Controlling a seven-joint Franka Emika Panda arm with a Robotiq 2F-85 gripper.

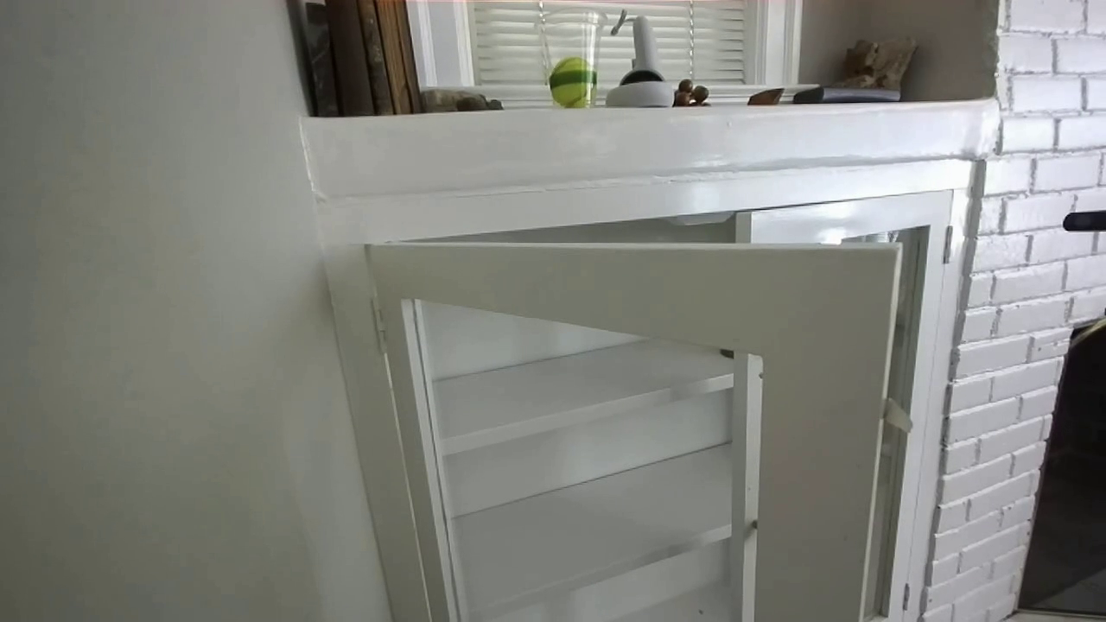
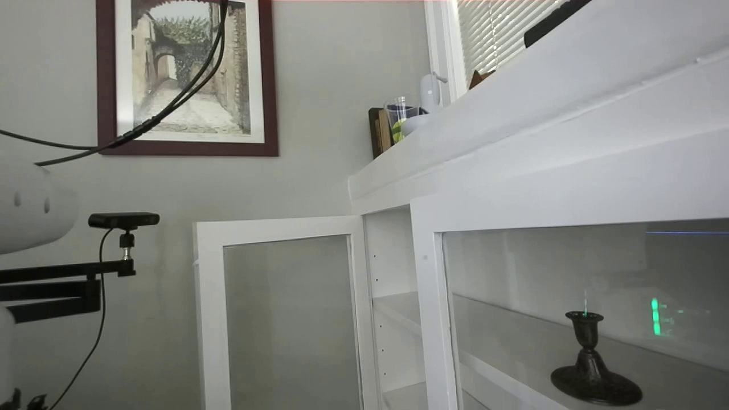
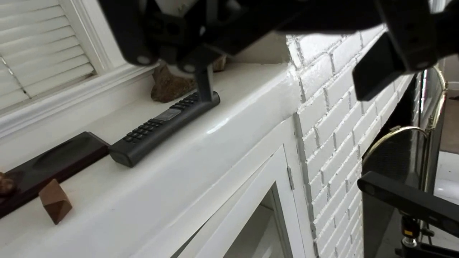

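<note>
My gripper is open in the wrist view, its dark fingers spread wide with nothing between them. The left finger overlaps the far end of a black remote control lying on the white ledge. Over the white brick wall is the other finger. Below the ledge, a white cabinet door stands swung out on its left hinges, with bare shelves behind it. The gripper does not show in exterior view 1.
A long dark tray and a brown wedge-shaped piece lie near the remote control. Farther left on the ledge are a clear cup with a yellow-green ball and books. A dark candlestick stands behind glass. A mounted camera juts out at right.
</note>
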